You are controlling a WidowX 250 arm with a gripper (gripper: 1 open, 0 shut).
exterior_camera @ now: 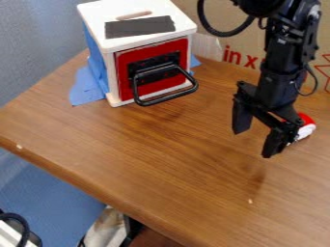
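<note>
My black gripper [253, 137] hangs low over the right side of the wooden table, its two fingers spread apart with nothing visible between them. Just behind it lies a red and white cylindrical object [304, 128], partly hidden by the arm. At the back left stands a white box [180, 41] with a red front [139, 60], a black handle [165, 96] and a dark patch on top.
A blue cloth [85, 88] lies under and beside the box. Cardboard with red lettering backs the table. The table's middle and front [142, 164] are clear; its left edge drops to a blue floor.
</note>
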